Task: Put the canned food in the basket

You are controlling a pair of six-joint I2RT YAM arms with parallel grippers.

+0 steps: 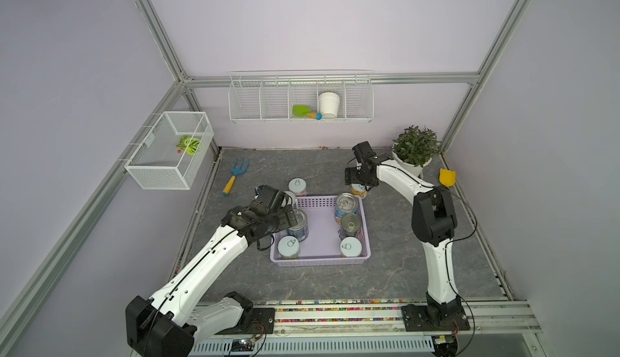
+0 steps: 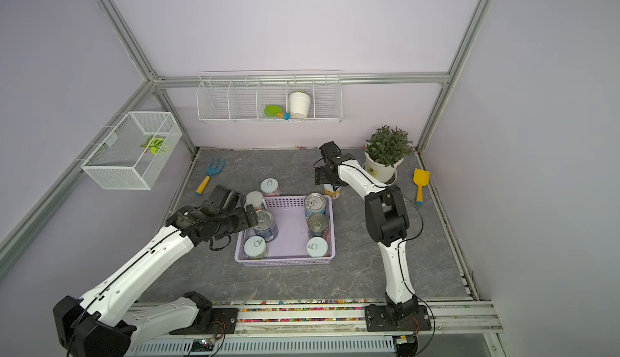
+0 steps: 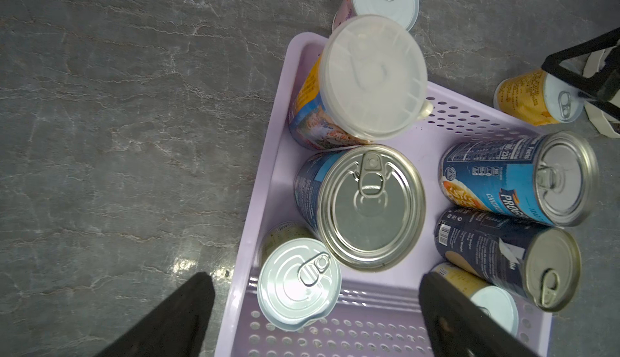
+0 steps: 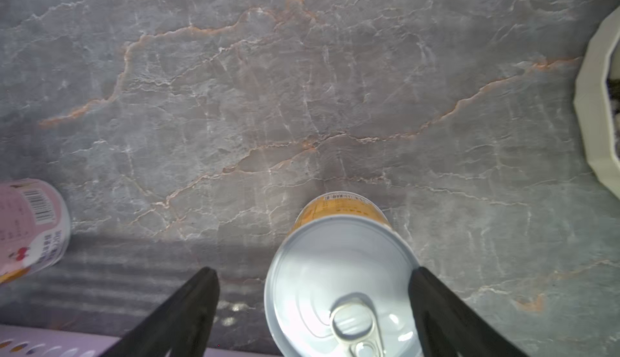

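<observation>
A purple basket (image 1: 319,257) holds several cans, among them a large silver-lidded can (image 3: 371,205), a blue-labelled can (image 3: 490,179) and a can with a plastic lid (image 3: 368,72). Outside, behind it, stand a yellow-labelled can (image 4: 341,282) and a pink-labelled can (image 1: 297,185). My right gripper is over the yellow can, fingers apart on either side: the right finger at its rim, the left one clear of it. My left gripper hangs open above the basket's left side, nothing held.
A potted plant (image 1: 416,147) stands at the back right, near my right gripper. A yellow scoop (image 2: 421,179) lies at the right edge and a blue fork (image 2: 213,169) at the left. Wire baskets hang on the walls. Countertop is clear in front of the basket.
</observation>
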